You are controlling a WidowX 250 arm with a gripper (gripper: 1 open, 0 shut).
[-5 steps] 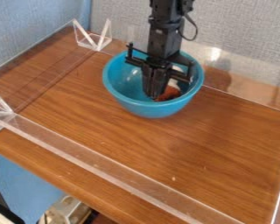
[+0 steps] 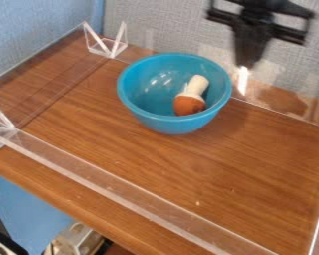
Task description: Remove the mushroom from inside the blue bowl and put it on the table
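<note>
Inside the blue bowl (image 2: 139,91) lies the mushroom (image 2: 190,103), against the right part of the bowl's inner wall. Its pale stem points up and its orange-brown cap faces down toward the front. My black gripper (image 2: 246,62) is up and to the right of the bowl, blurred by motion and apart from the mushroom. Nothing can be made out in its fingers, and the blur hides how they stand.
The wooden table (image 2: 189,184) is clear in front of the bowl and to its right. Low transparent walls edge the table, with white wire-like corner braces (image 2: 107,41) at the left. A grey textured panel rises behind.
The gripper was down in the bowl by the mushroom; it rose and has now swung up and right, away from the bowl. The mushroom remains in the bowl, now fully visible.
</note>
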